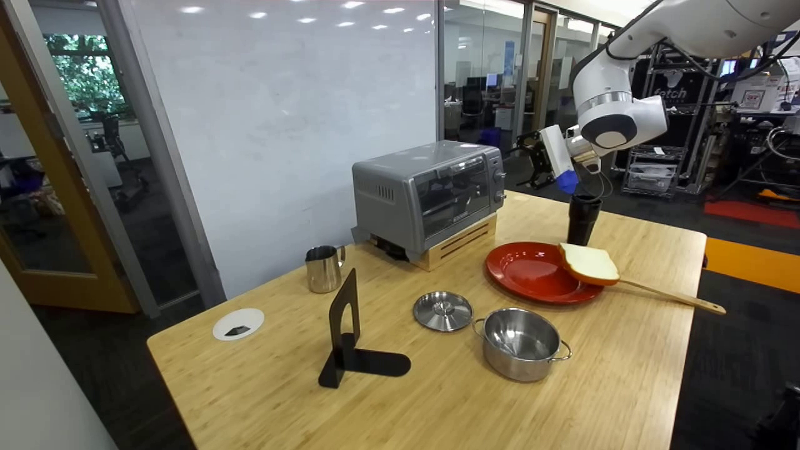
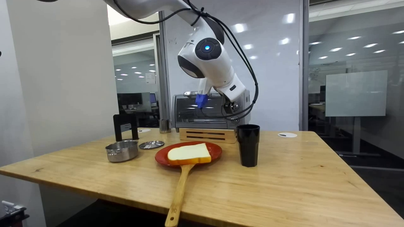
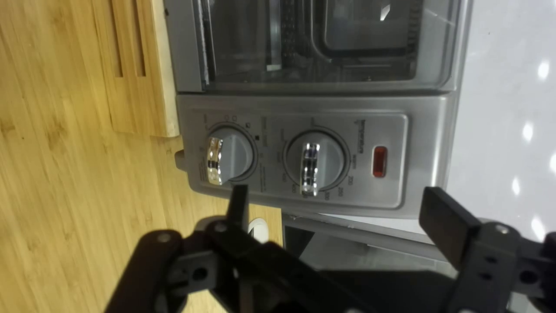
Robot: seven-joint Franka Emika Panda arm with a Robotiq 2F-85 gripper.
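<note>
My gripper is open and empty, its dark fingers wide apart in the wrist view. It faces the control panel of the grey toaster oven [image 1: 386, 169] and stays clear of it. Two knobs show there: a lower knob [image 3: 232, 154] and an upper knob [image 3: 325, 161], with a red indicator light [image 3: 380, 161] beside the upper one. The oven door [image 2: 200, 111] is closed. A slice of bread [image 2: 189, 152] rests on a wooden spatula [image 2: 181, 193], over the edge of a red plate [image 1: 517, 271].
A black cup [image 2: 248, 147] stands upright right of the plate. Nearby are a steel pot [image 1: 519, 345], its lid [image 1: 442, 311], a steel pitcher [image 1: 323, 270] and a black bookend [image 1: 379, 361]. A slotted wooden stand [image 2: 206, 135] sits at the oven's front. Table right of the cup is free.
</note>
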